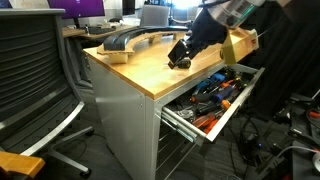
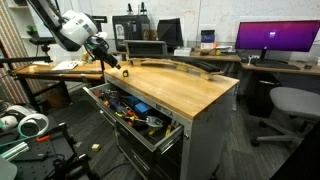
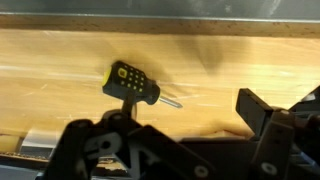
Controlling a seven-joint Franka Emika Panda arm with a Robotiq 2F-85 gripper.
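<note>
A stubby screwdriver (image 3: 130, 82) with a black and yellow handle lies on the wooden worktop (image 3: 200, 70), its short metal shaft pointing right and slightly down in the wrist view. My gripper hangs above the worktop with its fingers wide apart and nothing between them. Its left finger (image 3: 125, 128) shows just below the screwdriver's handle in the wrist view, while the right finger stands well clear of the shaft. In exterior view 1 the dark screwdriver (image 1: 183, 64) is close beneath the gripper, near the worktop's drawer-side edge.
Below the worktop, an open drawer (image 2: 150, 125) is full of tools. Long curved pieces (image 2: 180, 66) lie along the worktop's back. An office chair (image 1: 40, 75) stands beside the cabinet. Much of the worktop's middle is bare.
</note>
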